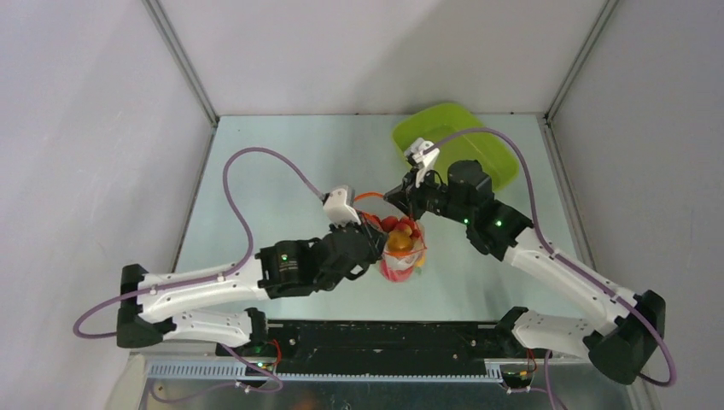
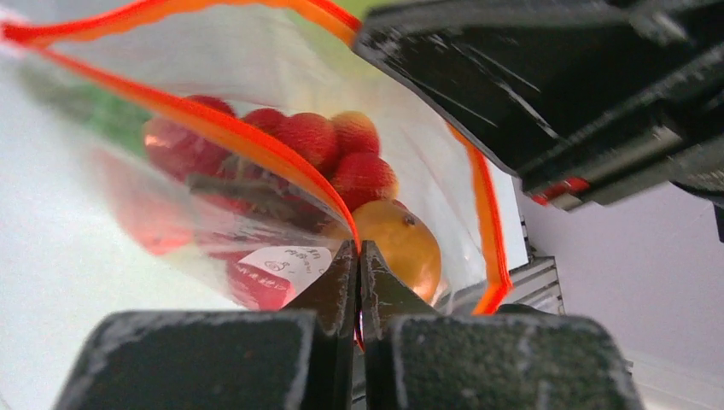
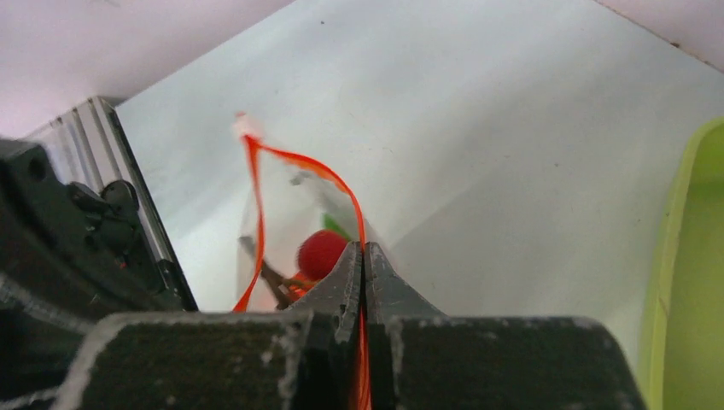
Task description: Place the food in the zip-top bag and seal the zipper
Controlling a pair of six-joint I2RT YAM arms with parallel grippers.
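Note:
The zip top bag [image 1: 397,265] stands at the table's centre, its orange zipper [image 2: 487,213] open. Inside are several red fruits [image 2: 312,141], an orange fruit [image 2: 401,243] and other partly hidden items. My left gripper is shut on the bag's near zipper edge. My right gripper is shut on another stretch of the zipper edge, raised toward the back; its body hangs over the bag in the left wrist view.
A green bin [image 1: 448,115] stands at the back right, close beside the right arm. The table [image 1: 265,171] is clear on the left.

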